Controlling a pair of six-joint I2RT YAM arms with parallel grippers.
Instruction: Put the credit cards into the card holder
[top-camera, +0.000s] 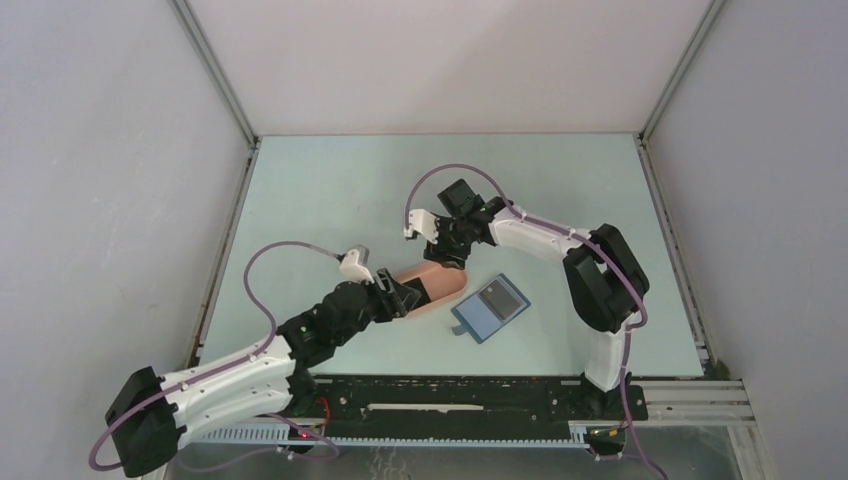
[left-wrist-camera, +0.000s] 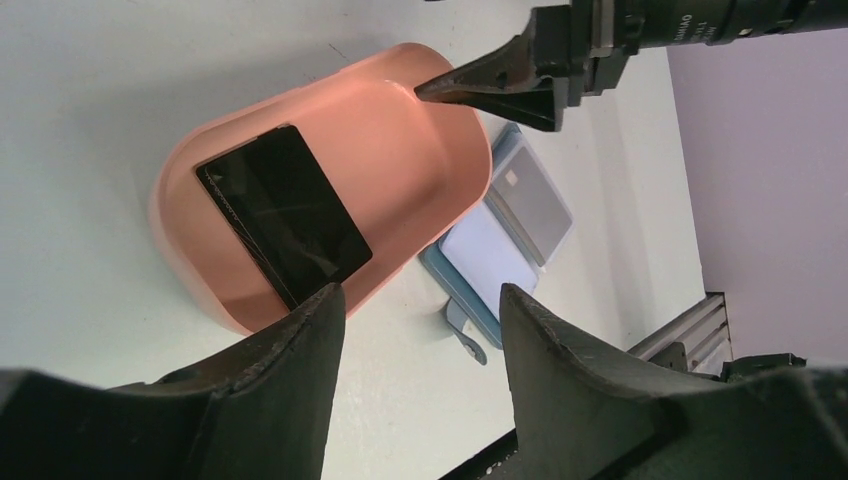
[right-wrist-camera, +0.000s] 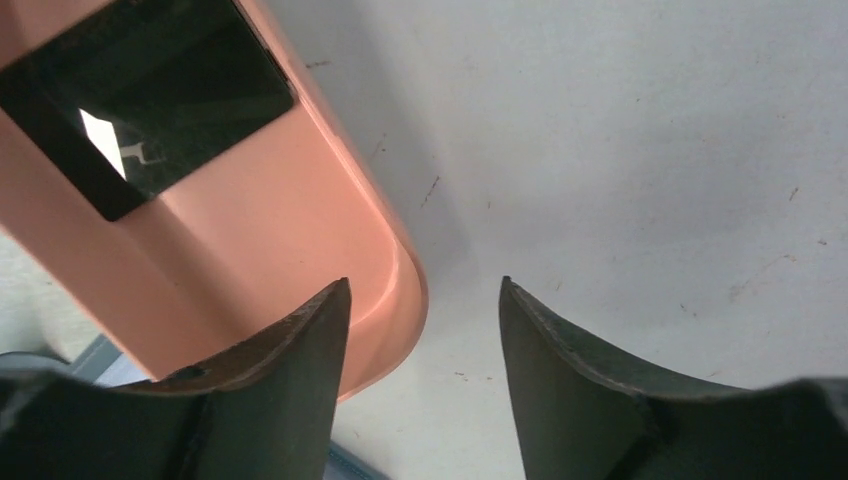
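Observation:
A pink oblong tray (left-wrist-camera: 400, 170) holds a dark, glossy card-like rectangle (left-wrist-camera: 282, 220); whether it is one card or several I cannot tell. Beside it lies a blue-grey card holder (top-camera: 490, 308) with a small tab. My left gripper hovers over the tray's left side, fingers apart with nothing between them. My right gripper is over the tray's far end, its fingers apart around the rim and nothing seen held; in the left wrist view it reaches in from the upper right.
The pale table (top-camera: 320, 190) is clear behind and left of the tray and right of the card holder. Walls stand on the sides and back, with a metal rail along the front edge.

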